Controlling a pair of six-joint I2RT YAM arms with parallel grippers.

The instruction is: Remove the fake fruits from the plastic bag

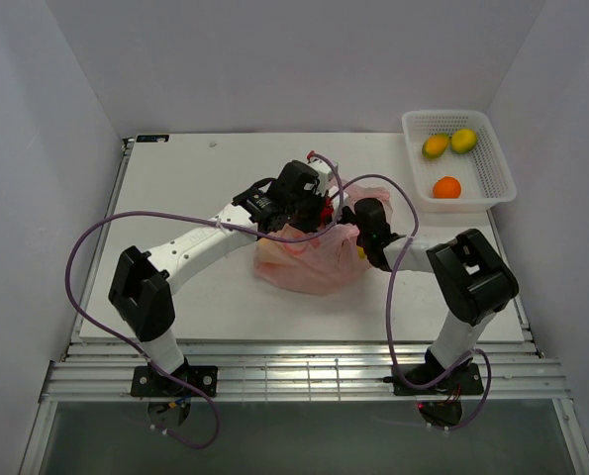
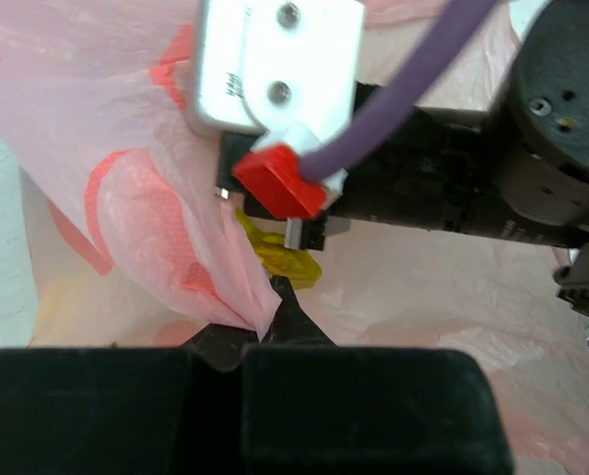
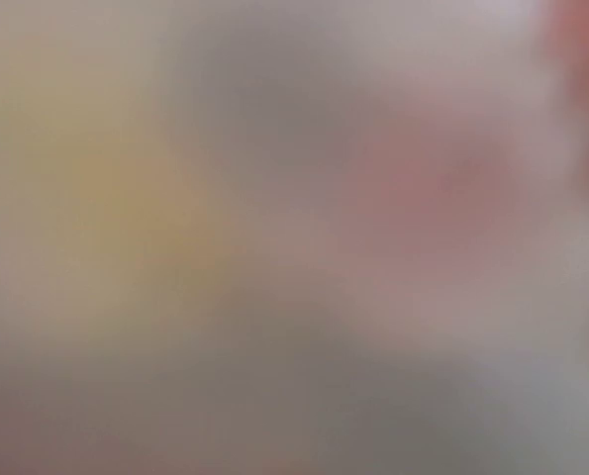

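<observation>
The pink translucent plastic bag (image 1: 309, 267) lies crumpled mid-table beneath both arms. My left gripper (image 1: 323, 206) is shut at the bag's upper part; in the left wrist view a pinched fold of bag (image 2: 170, 237) runs down to its fingertips. My right gripper (image 1: 347, 216) reaches into the bag from the right, close to the left one; whether it is open or shut is hidden. A yellow piece (image 2: 284, 257) shows below the right gripper's housing in the left wrist view, and yellow (image 1: 361, 252) also shows through the bag. The right wrist view is too blurred to read.
A white basket (image 1: 488, 168) at the back right holds an orange (image 1: 446, 187) and two yellow fruits (image 1: 463, 141). The table's left side is clear. Grey walls stand on both sides and at the back.
</observation>
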